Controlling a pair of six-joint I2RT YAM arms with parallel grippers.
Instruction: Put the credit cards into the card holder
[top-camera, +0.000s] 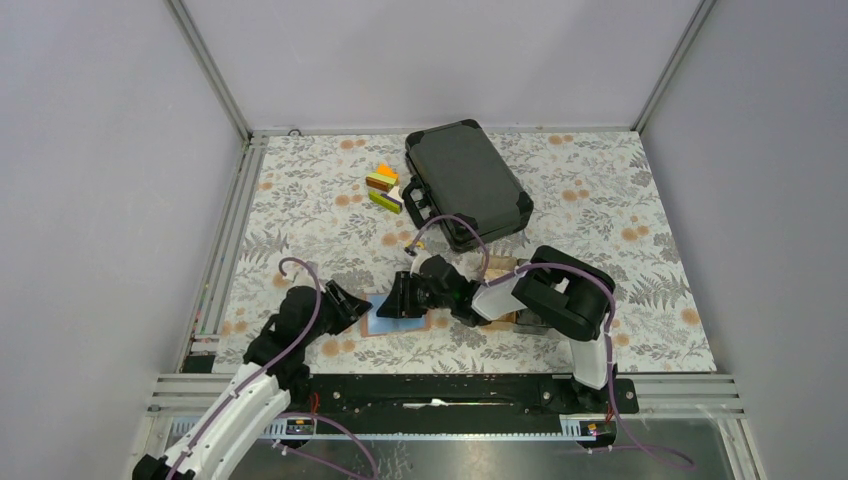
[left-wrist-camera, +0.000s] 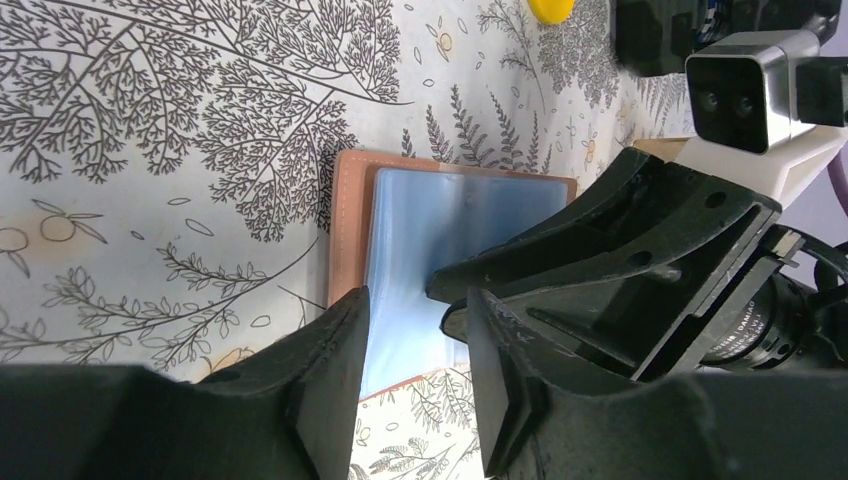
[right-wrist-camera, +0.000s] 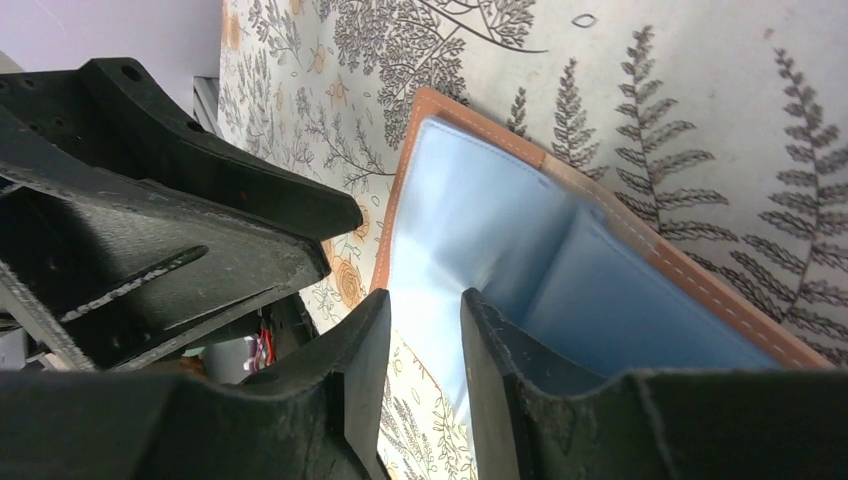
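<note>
The flat holder (top-camera: 399, 325), light blue with a brown border, lies near the front of the table. In the left wrist view, the blue face (left-wrist-camera: 420, 215) passes behind my left gripper, whose fingers stand apart near the left edge. My right gripper is over the blue panel (right-wrist-camera: 470, 200), its fingers also apart; a raised fold or flap shows beside it. No card is visible between either pair of fingers. Part of the holder is hidden by the right gripper in the top view. I cannot identify any credit cards for certain.
A dark case (top-camera: 470, 180) stands at the back, beside small coloured blocks (top-camera: 382, 181). Tan and dark items (top-camera: 500, 265) lie partly under the right arm. The two grippers are very close together. Open table lies at the far right (top-camera: 640, 270).
</note>
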